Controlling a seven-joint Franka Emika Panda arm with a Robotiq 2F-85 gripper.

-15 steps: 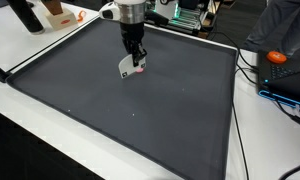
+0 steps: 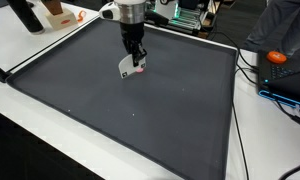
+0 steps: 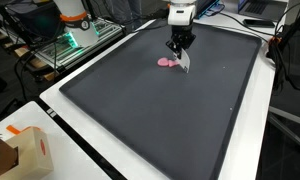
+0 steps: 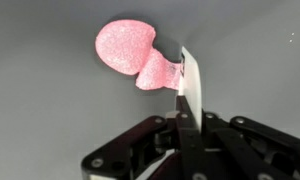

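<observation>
My gripper is shut on a thin white card (image 4: 191, 80), seen nearly edge-on in the wrist view. In the first exterior view this card (image 2: 127, 67) stands upright on the dark mat, below my gripper (image 2: 137, 55). A lumpy pink piece (image 4: 125, 46) lies flat on the mat, with one large rounded lobe and a smaller part beside it. Its narrow end meets or passes behind the card's edge; whether it is cut through I cannot tell. Exterior view 2 shows the pink piece (image 3: 168, 62) left of the card (image 3: 185, 64).
The dark mat (image 2: 140, 120) is clear toward the front. A white table border (image 2: 80, 122) surrounds it. A beige and orange box (image 3: 35, 153) stands at the near left corner in exterior view 2. Off to the right in exterior view 1 is a dark device (image 2: 285, 80).
</observation>
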